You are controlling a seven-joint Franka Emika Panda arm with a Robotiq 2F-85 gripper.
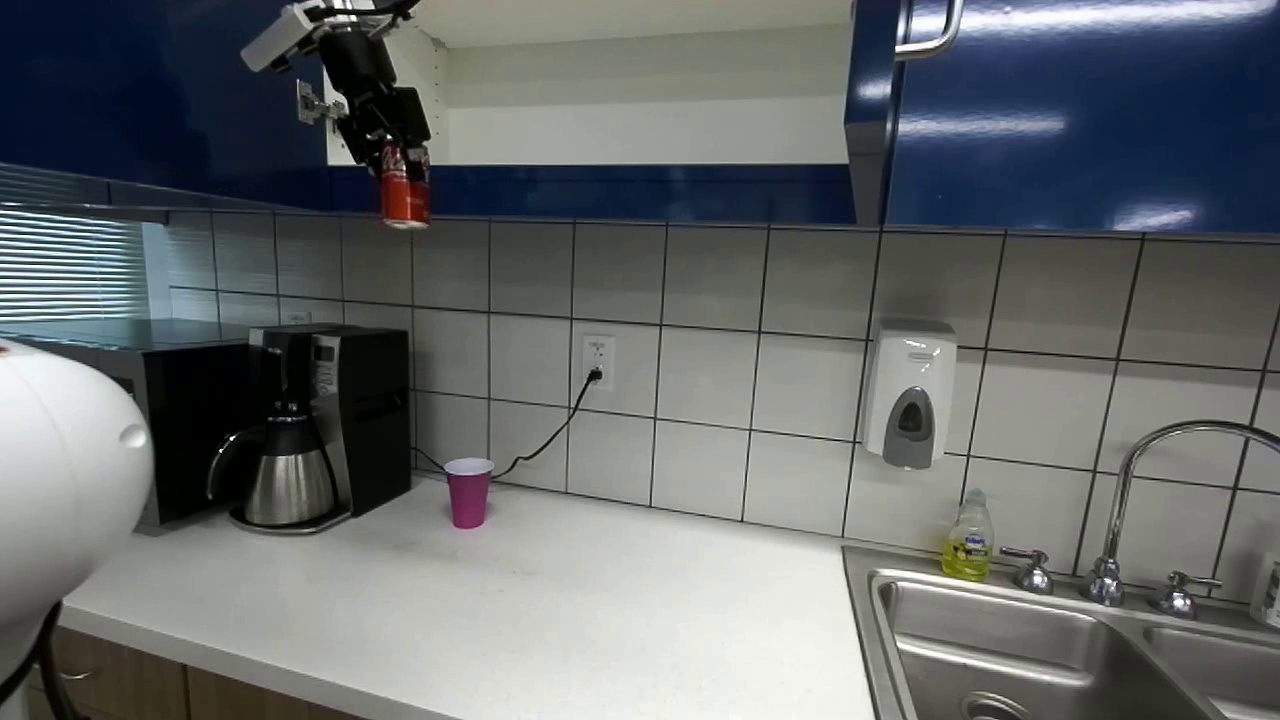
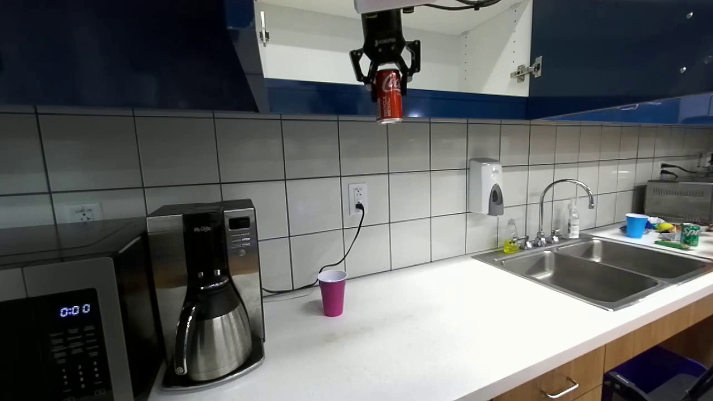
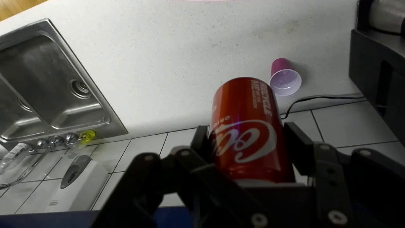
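Observation:
High above the counter hangs a red Coca-Cola can (image 2: pixel 389 100), upright, with my gripper (image 2: pixel 388 74) shut on it. Both fingers press on its sides in the wrist view, where the can (image 3: pixel 245 129) fills the space between them. Exterior view 1 shows the can (image 1: pixel 404 198) in front of the blue lower edge of the open wall cabinet (image 1: pixel 648 102), its base hanging below that edge. A pink cup (image 2: pixel 332 293) stands upright on the counter (image 2: pixel 414 334), far below the can.
A coffee maker (image 2: pixel 234 267) and a microwave (image 2: pixel 67 301) occupy the counter's left end. On the right are the sink (image 1: pixel 1008 648), soap bottle (image 1: pixel 968 540) and wall dispenser (image 1: pixel 909 390). The visible part of the cabinet interior is empty. Mid-counter is clear.

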